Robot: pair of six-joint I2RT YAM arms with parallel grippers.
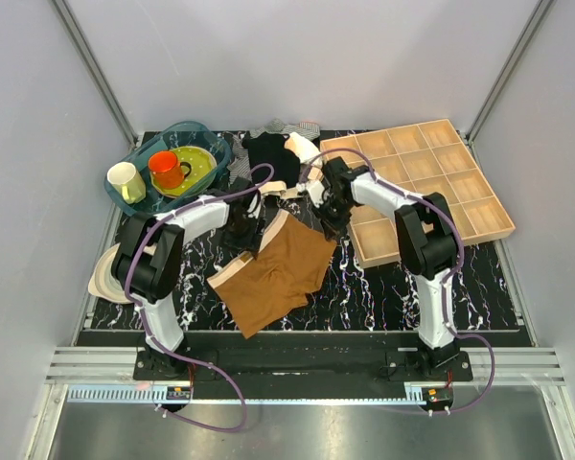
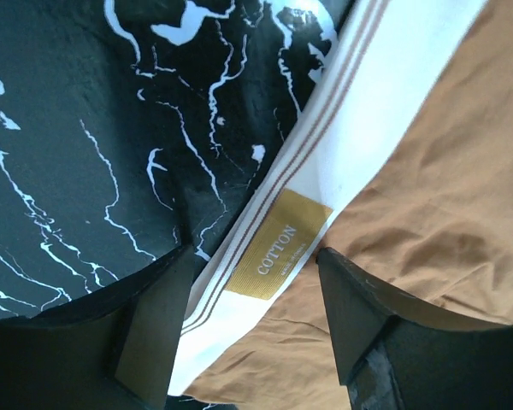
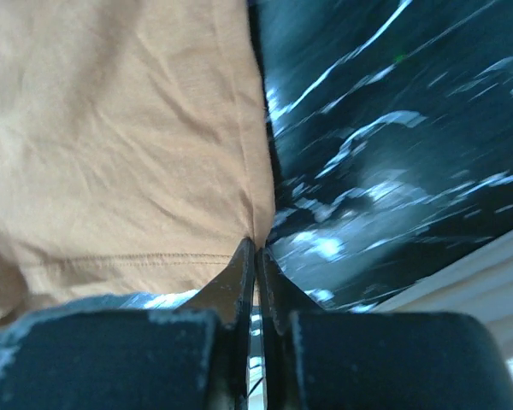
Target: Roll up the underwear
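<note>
The brown underwear (image 1: 278, 264) lies spread at a slant on the black marbled table, its white waistband (image 2: 359, 141) along the upper left. A gold cotton label (image 2: 280, 243) on that band sits between the fingers of my left gripper. Those fingers stand open over the band, one on each side, with its width between them. At the right, my right gripper is shut on a corner of the brown cloth. From above, the left gripper (image 1: 254, 252) is at the waistband's middle and the right gripper (image 1: 332, 236) at the cloth's right edge.
A wooden compartment box (image 1: 422, 177) stands empty close by the right arm. Behind are dark and light clothes (image 1: 273, 153). A teal basket (image 1: 196, 134) with cups and a plate is at the back left, pale plates (image 1: 105, 278) below it. Table space is free at the front right.
</note>
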